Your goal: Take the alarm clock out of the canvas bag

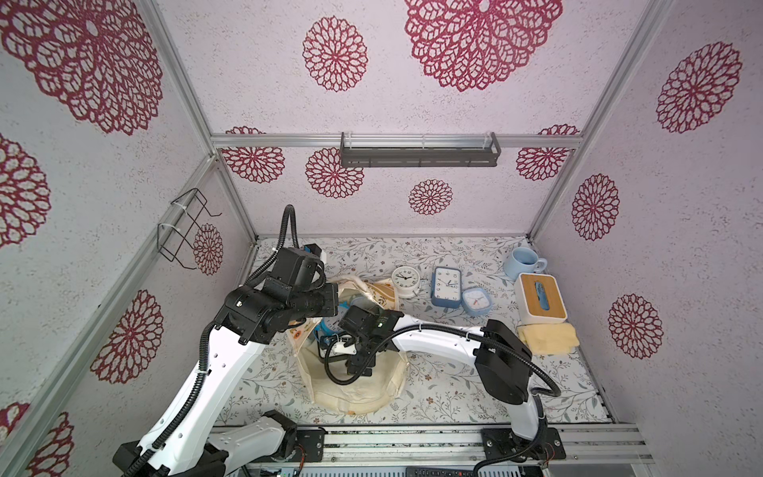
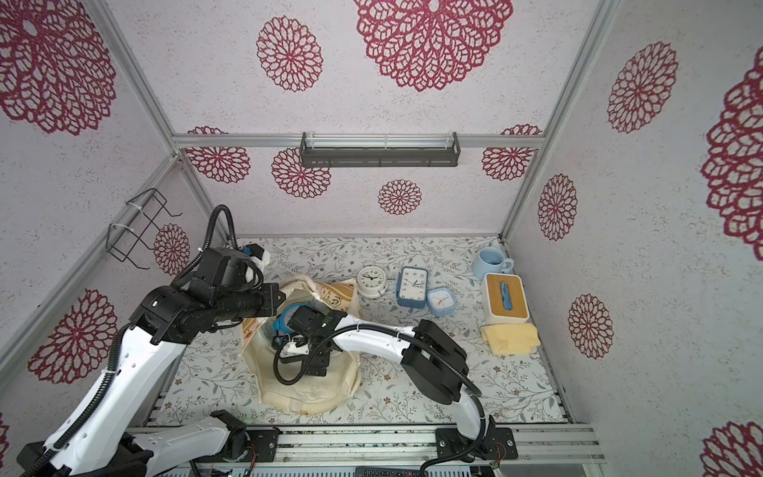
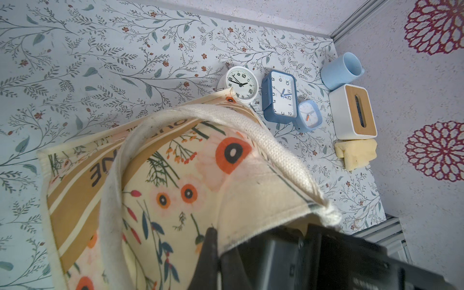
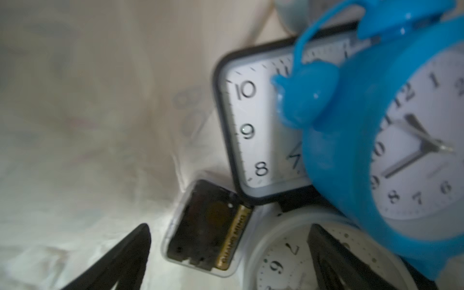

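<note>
The canvas bag (image 3: pixel 183 183) lies open at the left of the table. My left gripper is shut at its upper edge, where a fold of cream fabric runs into its fingertips. My right gripper is open inside the bag, above several clocks: a blue twin-bell alarm clock (image 4: pixel 338 145), a square dark-rimmed clock (image 4: pixel 261 145) behind it, a round white clock (image 4: pixel 309 251) and a small dark clear-cased item (image 4: pixel 207 224).
Outside stand a white round clock (image 1: pixel 406 278), a blue rectangular clock (image 1: pixel 446 286), a small light-blue clock (image 1: pixel 477 300), a mug (image 1: pixel 523 260), a tissue box (image 1: pixel 540 290) and a yellow cloth (image 1: pixel 548 339).
</note>
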